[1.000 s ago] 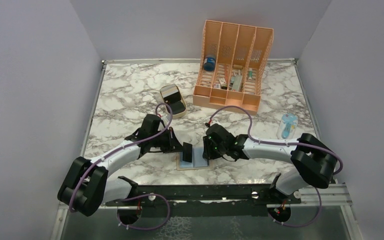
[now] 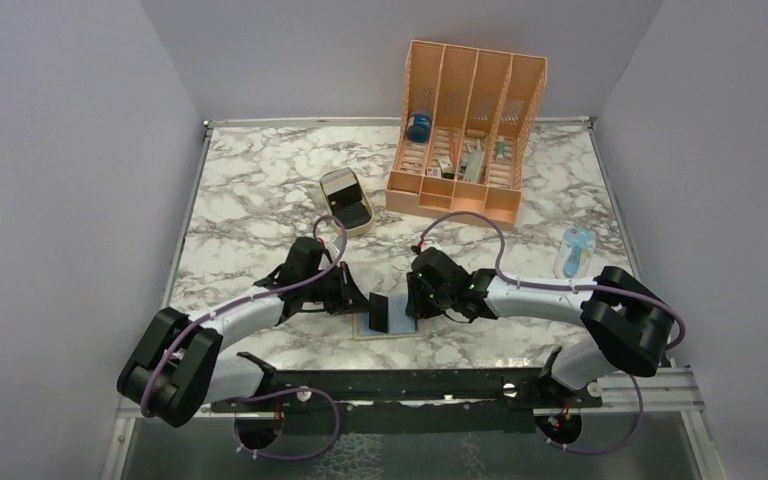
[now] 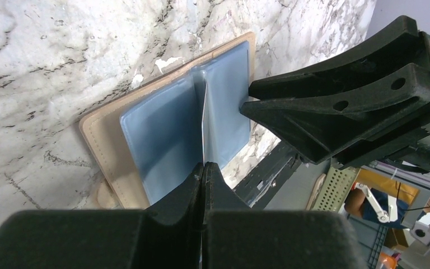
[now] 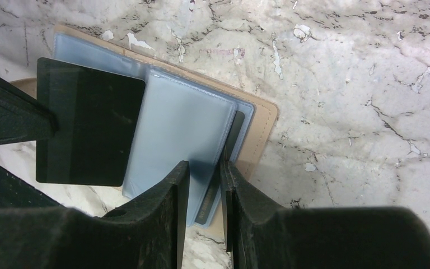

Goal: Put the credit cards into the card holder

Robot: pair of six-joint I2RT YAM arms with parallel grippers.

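An open card holder with blue sleeves (image 4: 176,129) on a beige backing lies flat near the front of the table (image 2: 390,328). My left gripper is shut on a black card, seen edge-on in the left wrist view, standing over the middle of the holder between its sleeves. My right gripper rests at the holder's right sleeve, part open with its fingertips at that sleeve's edge, where a dark strip shows inside.
A peach organiser (image 2: 455,205) with small items stands at the back. A small open case (image 2: 350,210) with dark contents lies behind the holder. A blue-and-clear object (image 2: 575,255) lies at the right. The left part of the table is clear.
My left gripper has moved slightly toward the front and right with the black card, down toward the holder. The right arm stays almost still.
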